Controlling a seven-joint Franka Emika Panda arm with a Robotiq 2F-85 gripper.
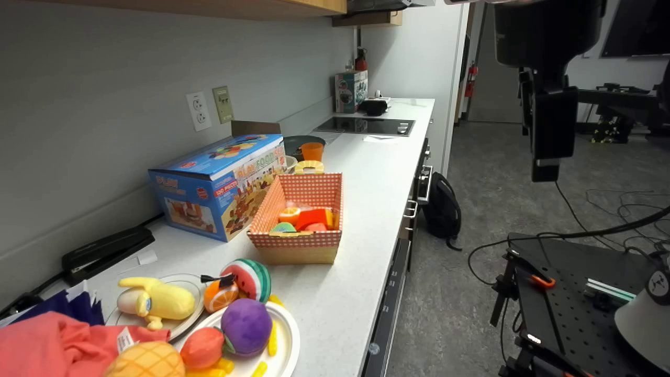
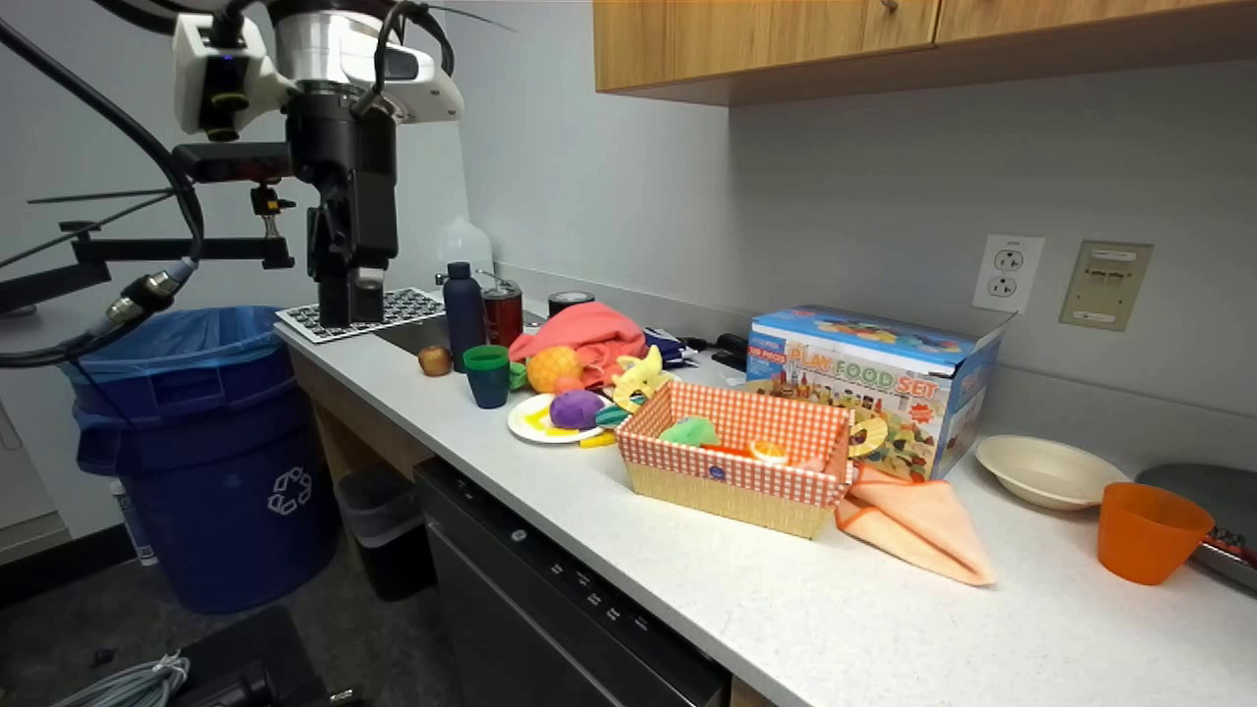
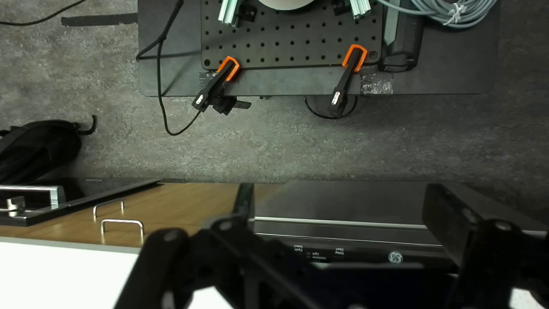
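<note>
My gripper stands open in the wrist view, its fingers wide apart with only floor and the dishwasher front seen between them. In the second exterior view the gripper hangs high, pointing down, left of the counter. A red-checked basket on the counter holds several toy foods. In front of it, a white plate bears a purple plush fruit, a red one and yellow strips. A plush banana lies on another plate, near a plush watermelon and an orange.
A blue play food box stands by the wall behind the basket. An orange cup, a bowl and an orange cloth lie beyond. A green cup and dark bottle stand near the sink. The counter's front strip is clear.
</note>
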